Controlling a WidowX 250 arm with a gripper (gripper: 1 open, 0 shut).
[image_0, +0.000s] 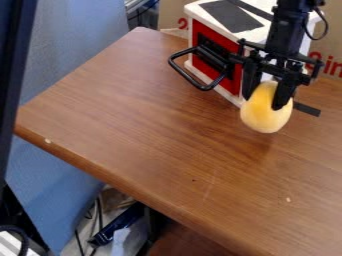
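Observation:
My black gripper (274, 91) hangs from the arm at the right of the camera view, shut on a pale yellow, pear-shaped object (265, 116). The object is upright, its top between the fingers, just in front of a red and white box (211, 32) with a black handle bar (183, 73) on its red face. Whether the object touches the table is hard to tell.
The wooden table (134, 120) is bare across its left and front. A cardboard box (327, 45) stands behind at the right. Blue fabric (67, 180) and cables lie beyond the table's left edge.

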